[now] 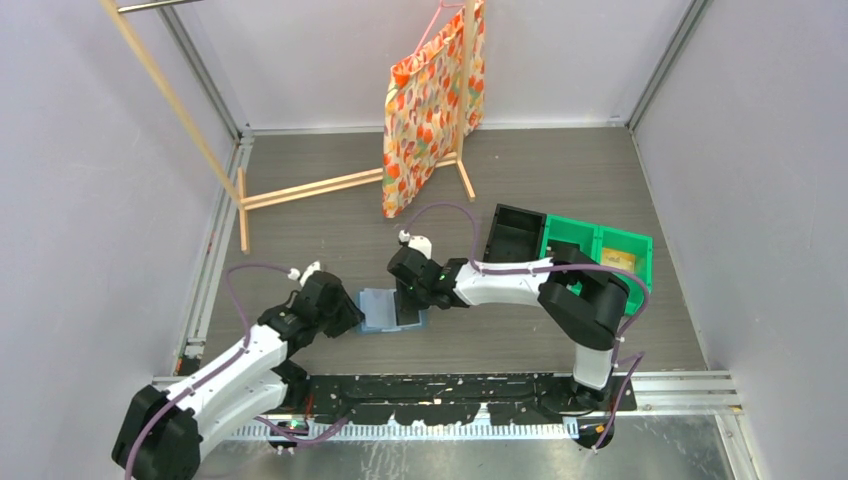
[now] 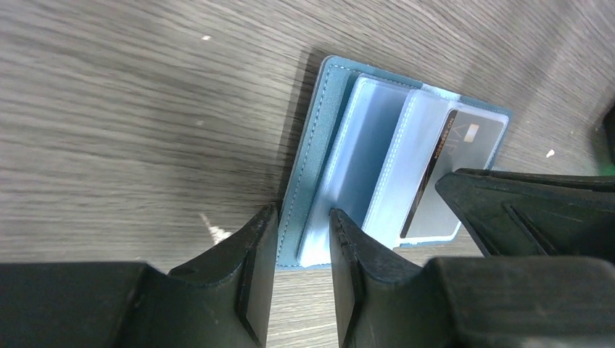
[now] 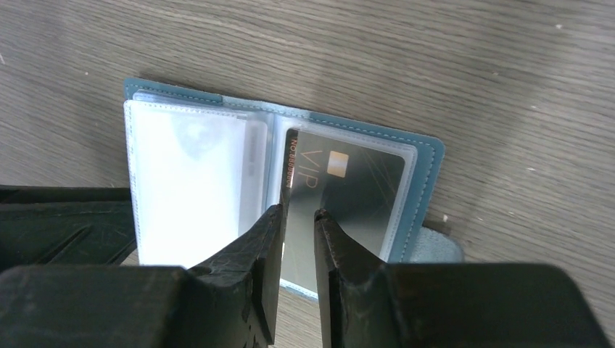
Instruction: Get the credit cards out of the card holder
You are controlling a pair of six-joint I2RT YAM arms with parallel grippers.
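Observation:
The blue card holder (image 2: 308,167) lies opened flat on the table, with white and clear sleeves on its left half. A grey and black VIP card (image 3: 359,192) sits inside the clear sleeve on the right half. From the left, my left gripper (image 1: 358,318) reaches the holder, its fingers part open around the left edge of the sleeves. The right gripper is low over the card's left part, its fingers slightly apart.
A bluish tab (image 3: 437,248) shows beside the holder's right side. Green bins (image 1: 628,242) and a black bin (image 1: 515,235) stand to the right. Behind, a patterned cloth bag (image 1: 430,110) hangs from a wooden rack (image 1: 315,188). Table front left of the rack is bare.

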